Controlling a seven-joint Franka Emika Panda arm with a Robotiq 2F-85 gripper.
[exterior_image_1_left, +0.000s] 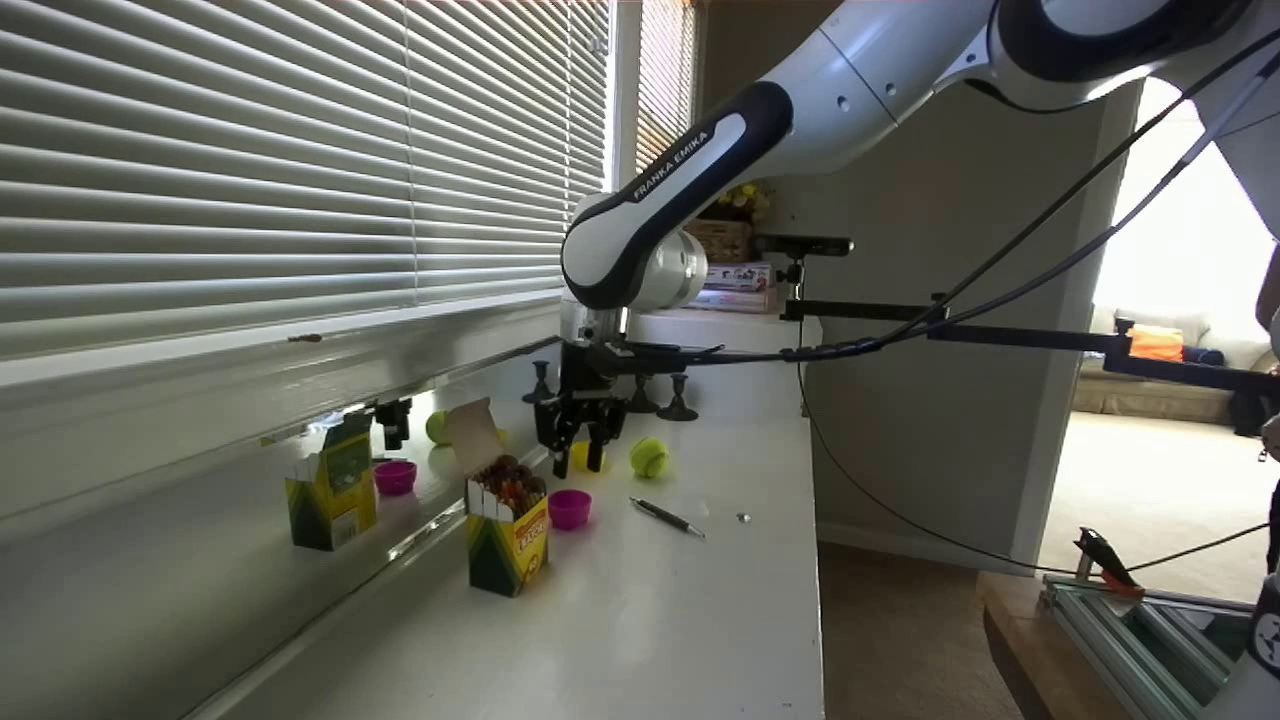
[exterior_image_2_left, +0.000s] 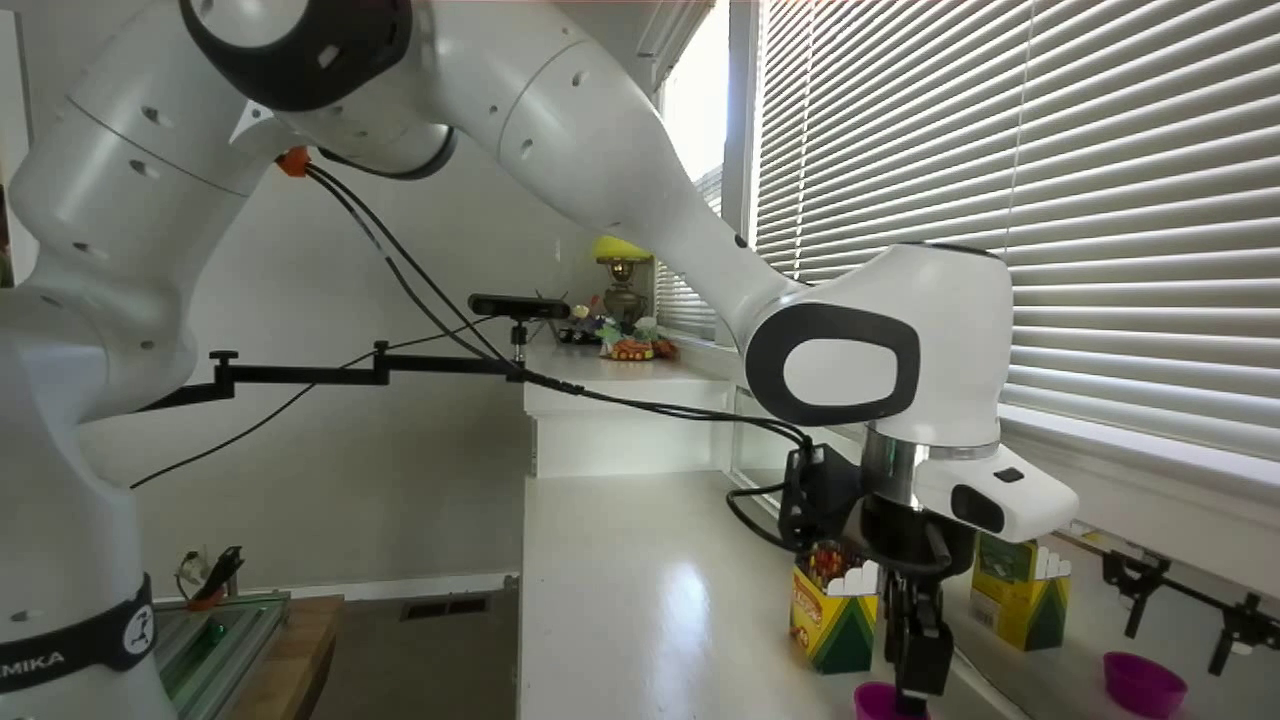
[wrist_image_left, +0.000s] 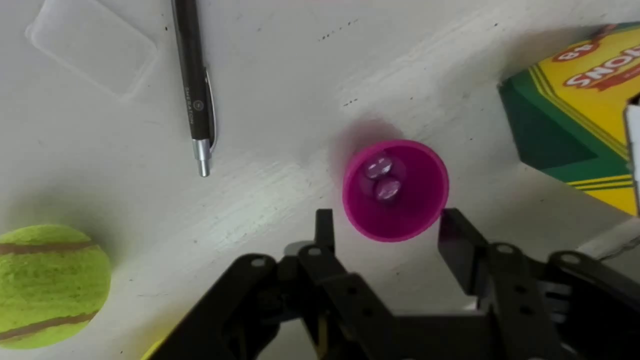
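Observation:
A pink cup (wrist_image_left: 420, 210) stands upright on the white counter (wrist_image_left: 264, 108), with two small clear beads (wrist_image_left: 384, 178) inside it. In the wrist view my gripper is open, its fingertips apart on either side of the cup's near edge. The right fingertip appears close to the rim; whether it touches cannot be told. From the first exterior view, the gripper (exterior_image_1_left: 578, 464) hangs low over the counter, just behind the pink cup (exterior_image_1_left: 570, 510). It partly hides a yellow cup (exterior_image_1_left: 581, 456). Nothing is held.
An open crayon box (exterior_image_1_left: 509, 540) stands close beside the pink cup, by the reflective back panel. A tennis ball (wrist_image_left: 51, 285), a dark pen (wrist_image_left: 195, 84) and a small translucent piece (wrist_image_left: 93, 45) lie around. Dark candlesticks (exterior_image_1_left: 678, 402) stand farther back. The counter's front is bare.

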